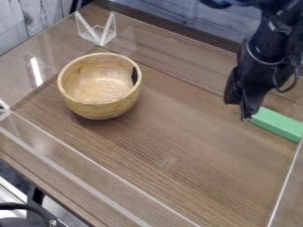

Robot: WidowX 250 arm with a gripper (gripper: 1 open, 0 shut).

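My dark gripper (pixel 246 108) hangs at the right side, its fingertips pointing down just left of and above a green block (pixel 279 126) that lies on the wooden table. The gripper looks shut, with nothing visible between its fingers. A round wooden bowl (pixel 99 87) stands on the left half of the table.
A clear angular plastic piece (pixel 97 28) sits at the back left. The table's middle and front (pixel 166 168) are bare. A grey wall runs along the back, and a dark cable is at the bottom left corner.
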